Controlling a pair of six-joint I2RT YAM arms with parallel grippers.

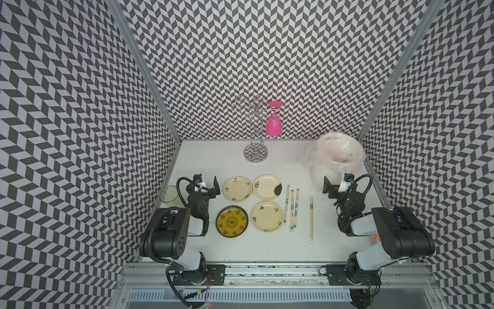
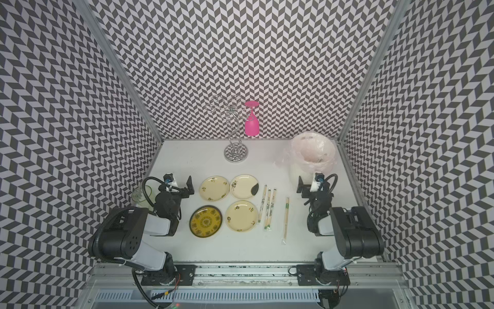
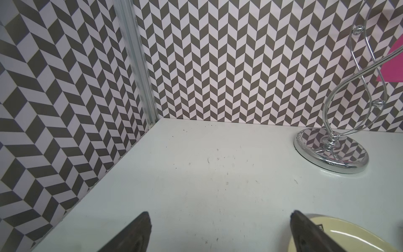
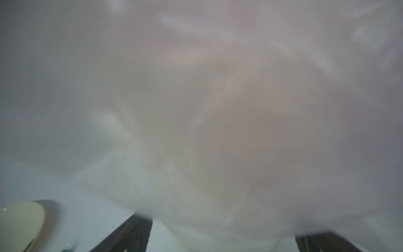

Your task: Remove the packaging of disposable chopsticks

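A single pair of chopsticks (image 1: 311, 219), in a clear wrapper with a green band, lies lengthwise on the table right of the plates. Closer to the plates, several slim patterned chopstick packs (image 1: 286, 204) lie side by side. My left gripper is open and empty above the table's left side, left of the plates. On the other side, my right gripper also stands open, just in front of the bin's plastic bag (image 4: 235, 126). That bag fills most of the right wrist view and hides what is beyond; no chopsticks are between the fingers.
Three cream plates (image 1: 237, 189) and a brown-yellow plate (image 1: 232, 221) occupy the middle. Behind them stands a chrome rack (image 1: 255, 152) with a pink goblet (image 1: 273, 126). A bag-lined bin (image 1: 339, 152) sits back right. A green glass (image 1: 168, 194) is far left. The table's front strip is clear.
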